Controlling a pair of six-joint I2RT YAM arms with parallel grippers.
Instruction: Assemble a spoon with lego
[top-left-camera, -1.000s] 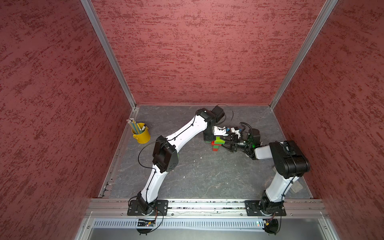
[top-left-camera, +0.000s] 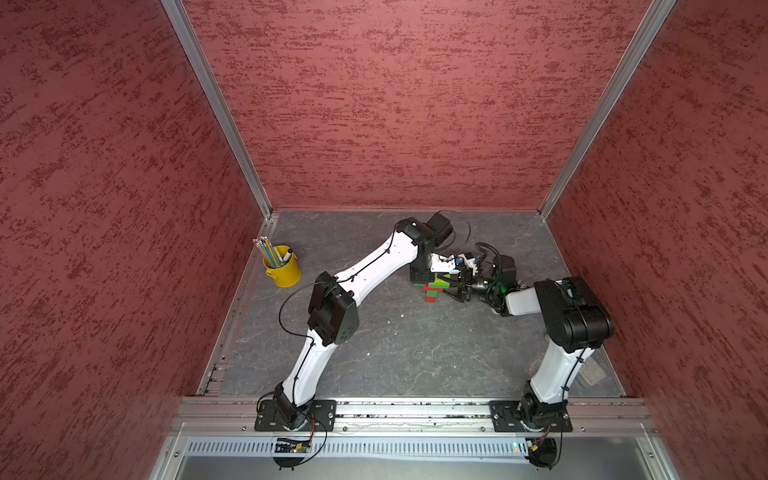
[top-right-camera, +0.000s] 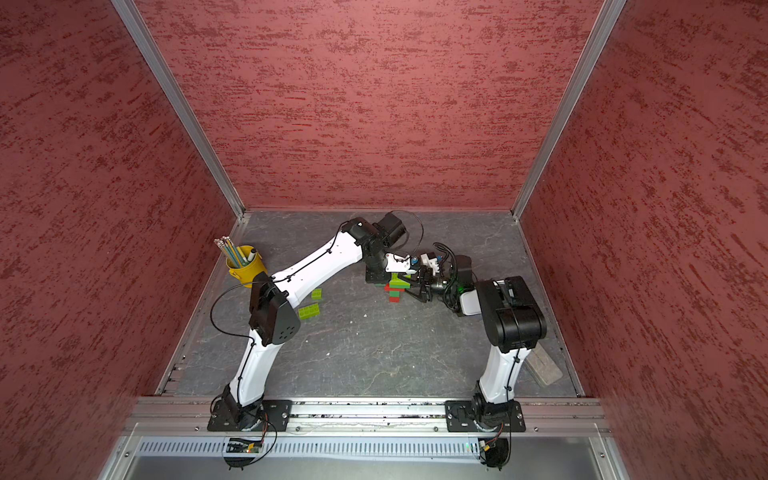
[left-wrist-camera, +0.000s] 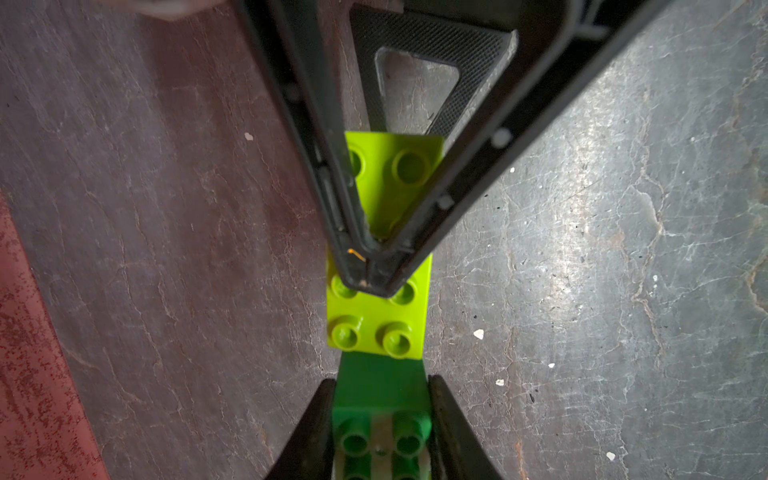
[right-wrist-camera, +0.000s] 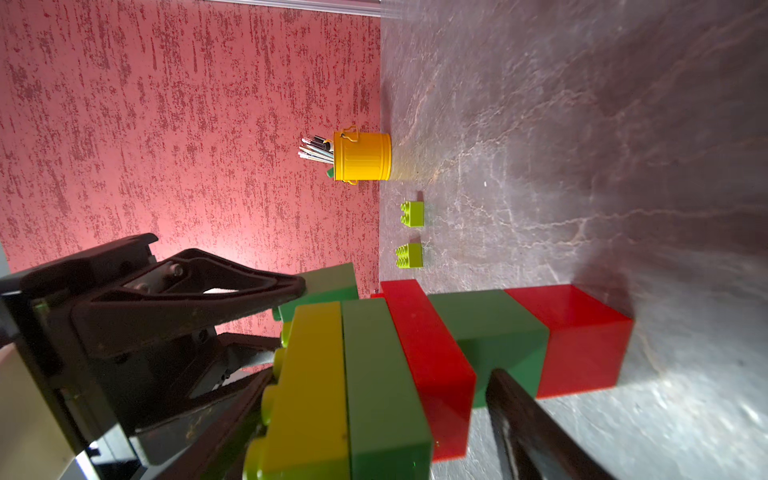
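A brick assembly (top-left-camera: 432, 289) of red, green and lime pieces is between both grippers in the top views. In the left wrist view my left gripper is shut on a dark green brick (left-wrist-camera: 381, 382), beside a lime brick (left-wrist-camera: 376, 316) with black fingers of the other gripper over it. In the right wrist view my right gripper is part open around a stack of yellow (right-wrist-camera: 308, 384), green (right-wrist-camera: 376, 384) and red (right-wrist-camera: 432, 376) bricks, its blurred fingers either side; contact is unclear. Green and red bricks extend beyond the stack toward the grey floor.
A yellow bucket (top-right-camera: 244, 268) of pens stands at the left. Two loose lime bricks (top-right-camera: 308, 310) lie left of centre, partly behind the left arm in the top left view. The front middle of the floor is clear.
Both arms have shifted very slightly, the left one to the right, the right one a little to the left, back and down. The bricks stay between them.
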